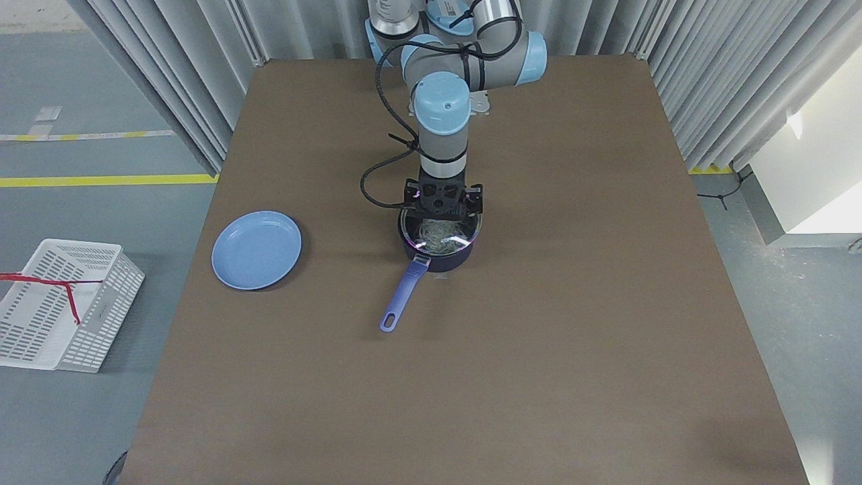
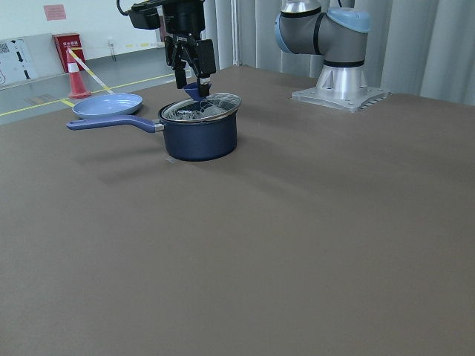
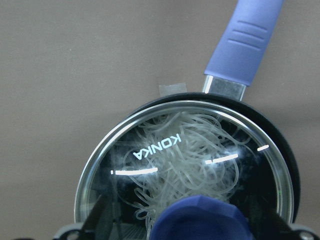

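Note:
A dark blue saucepan (image 2: 199, 142) with a long periwinkle handle (image 1: 401, 299) stands on the brown table (image 1: 566, 339), under a glass lid (image 3: 130, 150) through which pale noodles show. My gripper (image 2: 192, 78) is directly over the lid, its fingers at either side of the blue lid knob (image 3: 199, 225). In the front view the gripper housing hides the knob. Whether the fingers press on the knob cannot be told.
A blue plate (image 1: 256, 250) lies left of the pan. The rest of the table is clear. A white basket (image 1: 97, 323) stands on the floor off the table's left side.

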